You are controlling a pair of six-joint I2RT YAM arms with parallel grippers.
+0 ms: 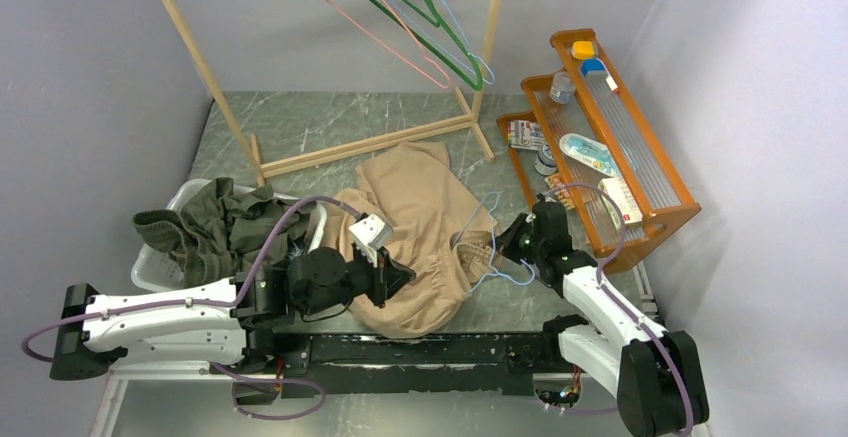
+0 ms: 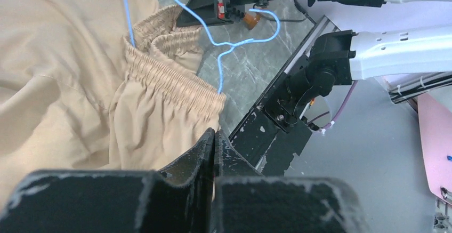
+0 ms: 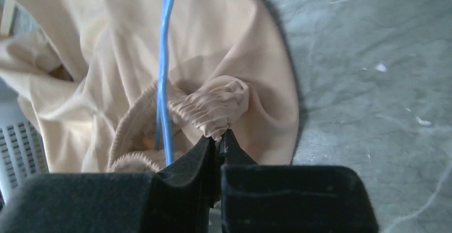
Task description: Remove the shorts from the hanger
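Observation:
Tan shorts (image 1: 415, 197) with a gathered elastic waistband lie spread on the floor mat. A blue wire hanger (image 2: 198, 19) sits partly inside the waistband (image 2: 165, 78), its hook outside on the right, one lower end hidden in the cloth and the other outside it. My right gripper is shut on a bunched edge of the waistband, with the hanger wire passing to its left in the right wrist view. My left gripper is shut over the shorts with nothing visible between its tips. The hanger stands apart from it.
A white basket (image 1: 150, 269) with dark green clothes stands at left. At right is a wooden shelf (image 1: 640, 222) with small items. Behind, a rack (image 1: 340, 152) carries a pink hanger (image 1: 345, 19), a green hanger (image 1: 440, 49) and another blue hanger.

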